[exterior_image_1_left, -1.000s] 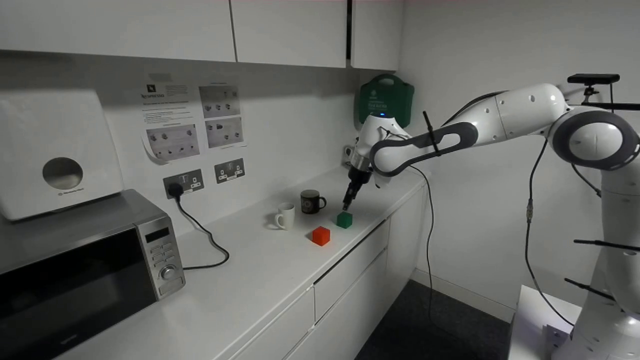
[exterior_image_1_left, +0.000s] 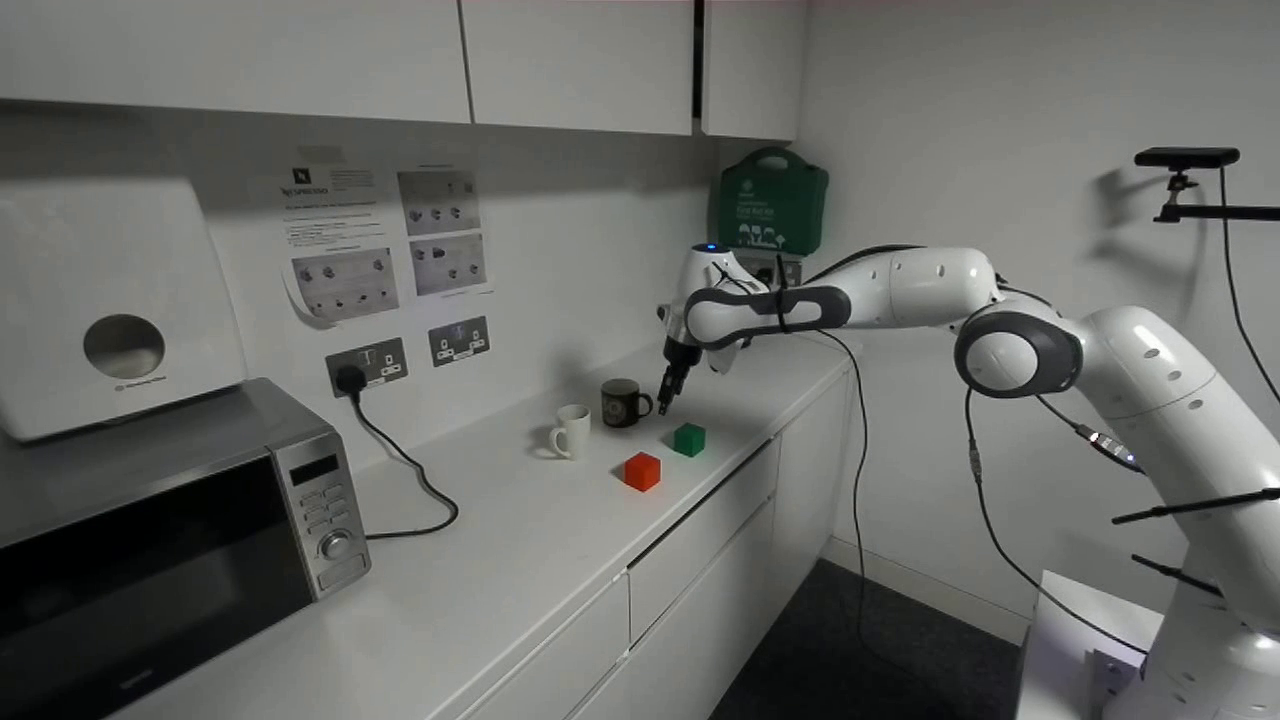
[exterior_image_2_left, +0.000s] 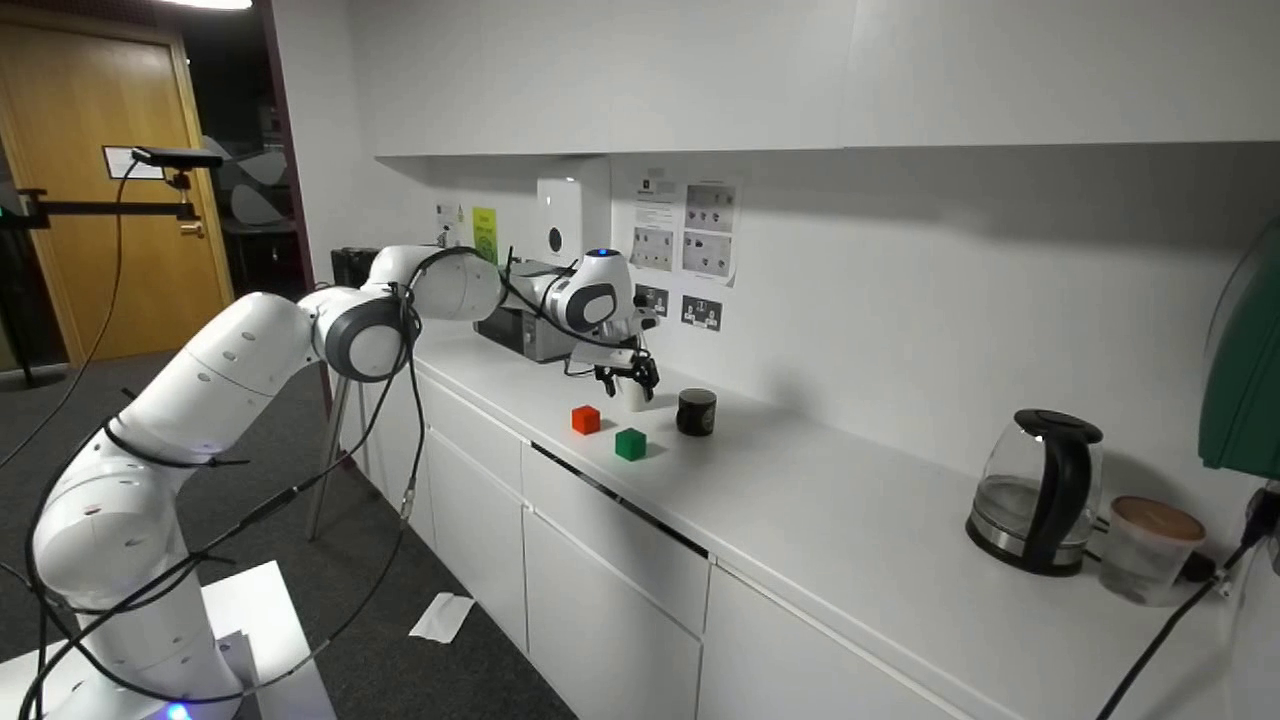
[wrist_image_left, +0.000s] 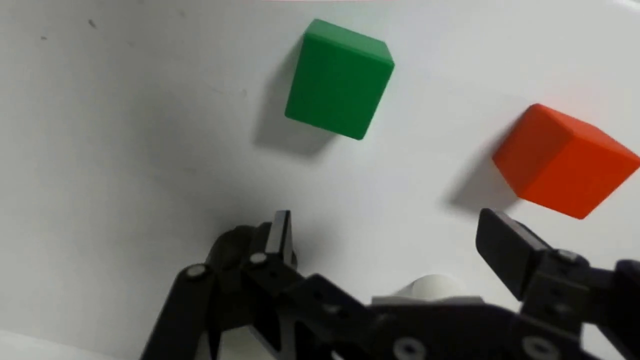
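Above the counter my gripper is open, its two black fingers wide apart with nothing held between them. A green cube (wrist_image_left: 339, 84) rests on the counter beyond the fingertips in the wrist view. The red cube (wrist_image_left: 567, 162) lies to its right there, past the right finger. In exterior view 1 the gripper (exterior_image_1_left: 665, 412) hangs beside the black mug (exterior_image_1_left: 619, 404), behind the green cube (exterior_image_1_left: 689, 440). Left of that mug stands a white mug (exterior_image_1_left: 572, 432); the red cube (exterior_image_1_left: 642, 472) sits nearer the counter's front edge.
A microwave (exterior_image_1_left: 168, 540) occupies the left end of the counter (exterior_image_1_left: 480, 576), with a cable beside it. Toward the other end are a kettle (exterior_image_2_left: 1034, 492) and a lidded jar (exterior_image_2_left: 1146, 552). Bare counter lies between the cubes and the kettle. Wall cabinets hang overhead.
In exterior view 1 the arm has swung left, carrying the gripper from above the green cube toward the wall and the black mug. Cubes and mugs stay where they were.
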